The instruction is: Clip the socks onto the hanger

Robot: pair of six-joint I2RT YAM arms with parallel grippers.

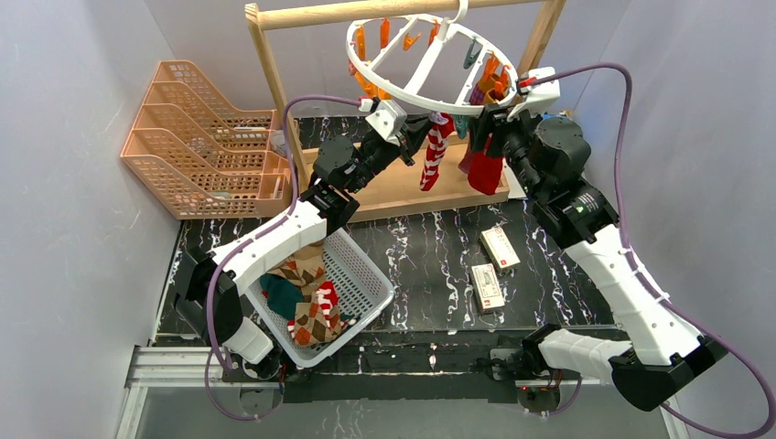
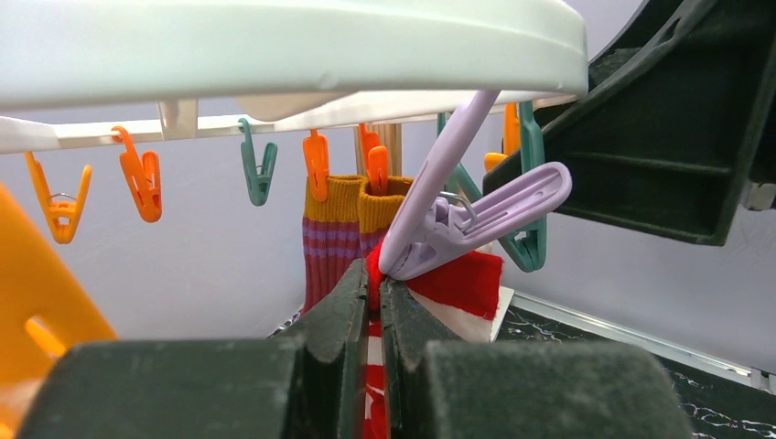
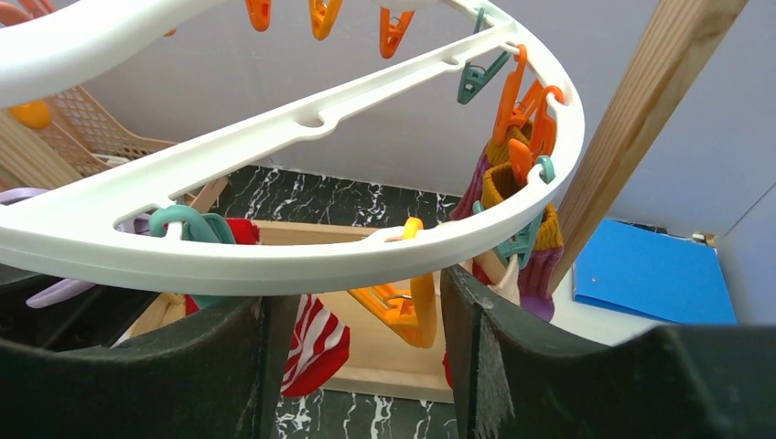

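Note:
The white round hanger (image 1: 476, 108) hangs from a wooden bar, with orange, teal and purple clips round its rim. My left gripper is shut on the top of a red-and-white striped sock (image 1: 436, 151), which dangles beneath it. A purple clip (image 2: 471, 215) touches the sock's top at those fingertips; whether it bites the cloth I cannot tell. My right gripper is part open below the rim, a yellow-orange clip (image 3: 416, 306) showing between its fingers. A teal clip (image 2: 531, 174) hangs close to the right gripper in the left wrist view.
Ribbed purple-and-mustard socks (image 2: 334, 229) hang from orange clips farther round the ring. More socks lie in the grey basket (image 1: 371, 279) at lower left. Two small boxes (image 1: 487, 288) rest on the dark table, and an orange rack (image 1: 197, 146) stands at the left.

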